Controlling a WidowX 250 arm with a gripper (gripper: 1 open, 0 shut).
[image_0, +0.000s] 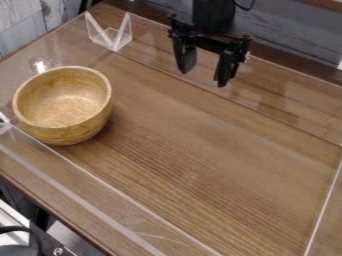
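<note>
My black gripper (206, 58) hangs at the top middle of the camera view over the wooden surface, its two dark fingers spread apart and open, with nothing visible between them. A beige oval bowl (63, 104) sits at the left. A small clear V-shaped corner piece stands at the upper left, left of the gripper.
The wooden surface (187, 170) is clear across the middle and right. A small pale item (42, 68) lies above the bowl. Dark cabling shows at the lower left corner and raised edges border the surface.
</note>
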